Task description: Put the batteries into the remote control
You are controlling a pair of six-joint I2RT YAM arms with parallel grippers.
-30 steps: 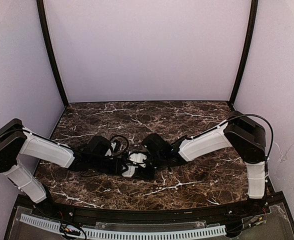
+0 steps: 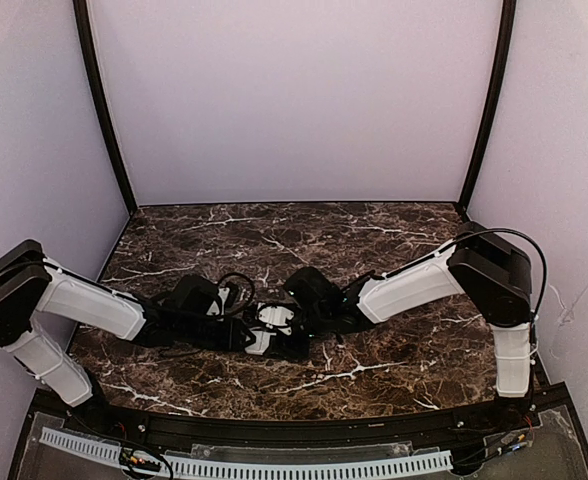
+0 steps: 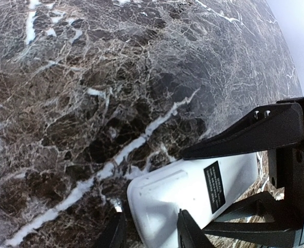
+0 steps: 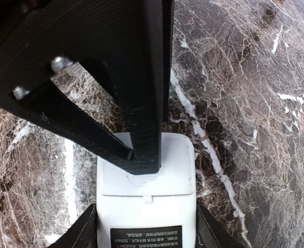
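Note:
The white remote [image 2: 260, 340] [image 3: 162, 192] [image 4: 146, 206], with a dark printed label, lies back up on the marble table between my grippers. In the right wrist view its battery cover faces up, and a black finger of the other gripper rests over it. My left gripper [image 2: 244, 333] is open around the remote, one finger above it in the left wrist view. My right gripper [image 2: 284, 340] is at the remote's end, its fingertips at both sides along the bottom of its view; whether they grip is unclear. No batteries can be made out.
The marble table [image 2: 294, 240] is clear behind and in front of the arms. Pale walls stand at the back and sides, and a dark rail runs along the front edge.
The left arm has shifted very slightly near the remote. The right arm shows no visible change.

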